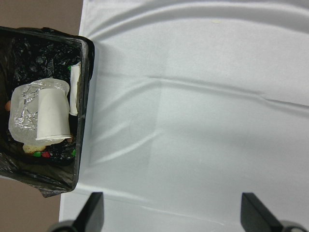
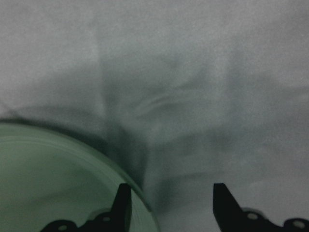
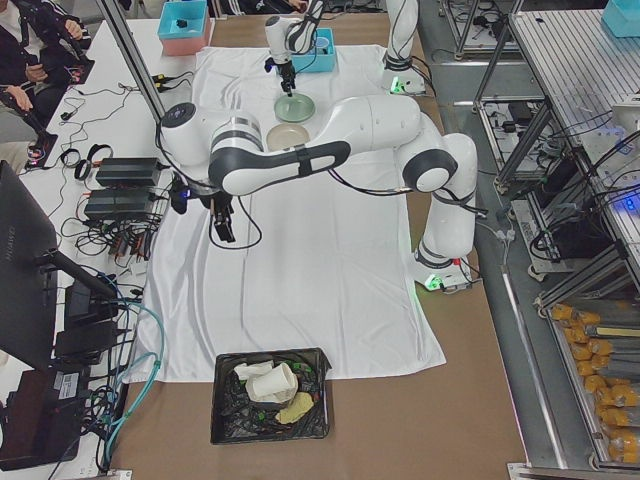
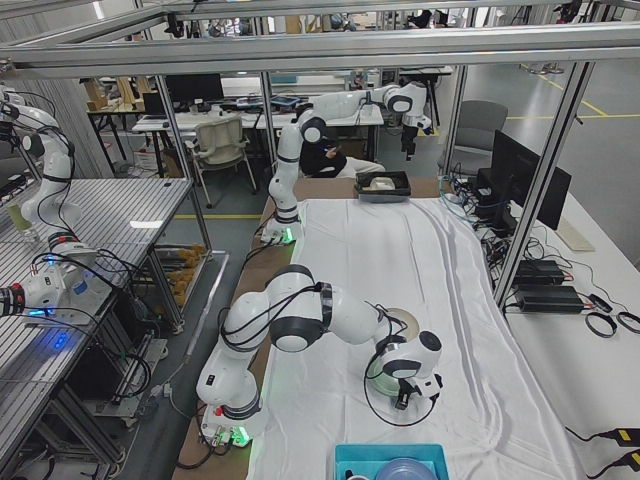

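My left gripper (image 3: 222, 225) is open, raised over the white cloth (image 3: 300, 280), with nothing between its fingers. The black lined bin (image 3: 270, 428) stands at the near end, holding a white paper cup (image 1: 53, 113), a crumpled clear container (image 1: 24, 108), a white strip and food scraps. My right gripper is open, low at the rim of the green plate (image 2: 53, 179), with nothing visible between its fingers; the right wrist view is dim. A beige plate (image 3: 287, 136) lies beside the green plate.
A blue tub (image 4: 390, 452) with dishes stands beyond the green plate at the right arm's end of the table. The middle of the cloth is clear. A monitor and black boxes line the side table.
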